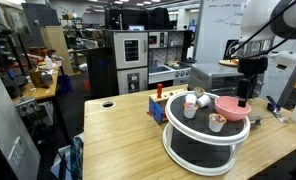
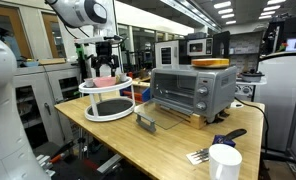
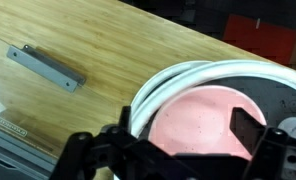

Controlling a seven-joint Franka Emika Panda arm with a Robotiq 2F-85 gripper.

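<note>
A pink bowl (image 1: 231, 107) sits on the top tier of a round, dark-topped stand (image 1: 200, 164) with white rims. My gripper (image 1: 247, 90) is low over the bowl's right side in exterior view 1. Seen from the wrist, the gripper stands open, its two dark fingers (image 3: 247, 128) wide apart with the pink bowl (image 3: 206, 105) beneath and between them. Whether a finger touches the rim cannot be told. Exterior view 2 shows the bowl (image 2: 105, 82) below the arm, on the white-edged stand (image 2: 110, 107).
Several small cups, one a patterned cup (image 1: 217, 123), share the top tier with the bowl. A toaster oven (image 2: 193, 90) stands on the wooden table, with a white mug (image 2: 224, 162) near the front edge. Bare tabletop (image 1: 118, 145) lies left of the stand.
</note>
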